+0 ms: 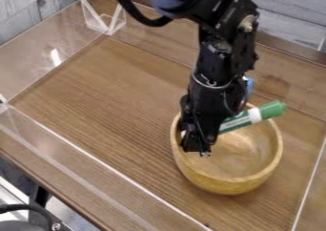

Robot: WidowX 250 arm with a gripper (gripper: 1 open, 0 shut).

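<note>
My black gripper [200, 132] hangs over the left rim of a yellow-tan bowl [234, 177], fingers low at its inside. A green and white marker [256, 115] extends from behind the fingers toward the upper right, over the bowl's back rim. The gripper is shut, apparently on the marker, though its fingertips partly hide that end.
The wooden table [95, 96] is clear to the left. A small blue thing [249, 86] is partly hidden behind the gripper. Clear plastic edges border the table at left and front.
</note>
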